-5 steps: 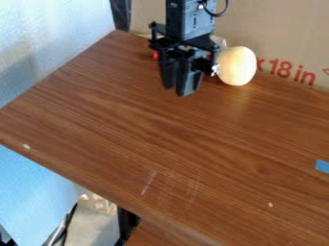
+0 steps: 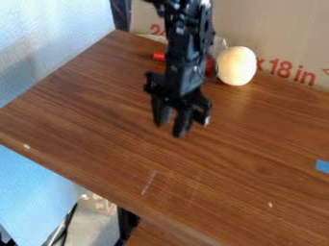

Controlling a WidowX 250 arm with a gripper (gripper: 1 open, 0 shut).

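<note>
A black robot arm reaches down from the top centre, its gripper hanging low over the wooden table; whether its fingers are open or shut is unclear in the blur. A pale round object sits at the back, right of the arm. Behind the arm, a red item shows, partly hidden.
A cardboard box with red print stands along the back. A blue tape piece lies at the right. The front and left of the tabletop are clear; the table's left edge drops to a light blue area.
The gripper has moved down in the view, lower and nearer the table's front, away from the pale object. The pale object stays put.
</note>
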